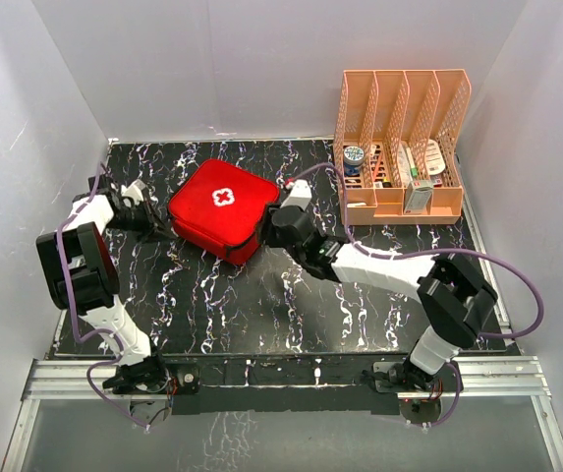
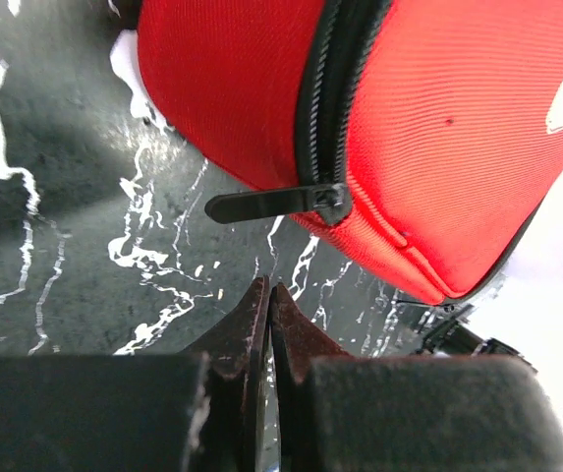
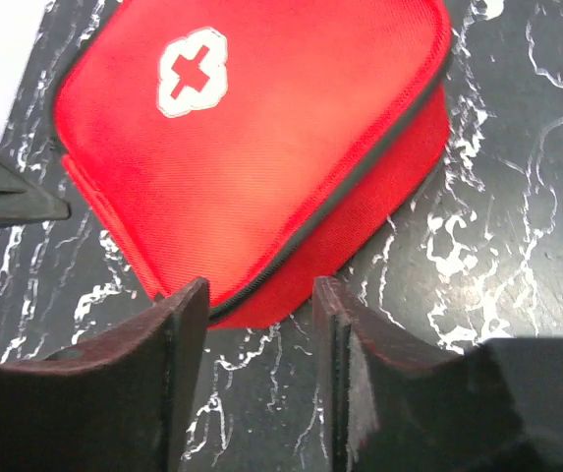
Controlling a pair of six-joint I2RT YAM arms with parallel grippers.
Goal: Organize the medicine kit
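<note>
The red medicine bag (image 1: 202,187), a white cross on its lid, lies on the left side of the table. In the left wrist view its black zipper pull (image 2: 261,204) sticks out from the corner, outside and beyond my left gripper. Those fingers are shut together with nothing between them, just off the bag's corner. My right gripper is open near the bag's right side; in the right wrist view the bag edge (image 3: 306,251) shows beyond the gap, and nothing is held.
A peach-coloured organizer (image 1: 384,211) with several compartments holding small items stands at the back right. Walls close in the left, back and right. Bare marbled table (image 1: 222,315) is free in front of the bag.
</note>
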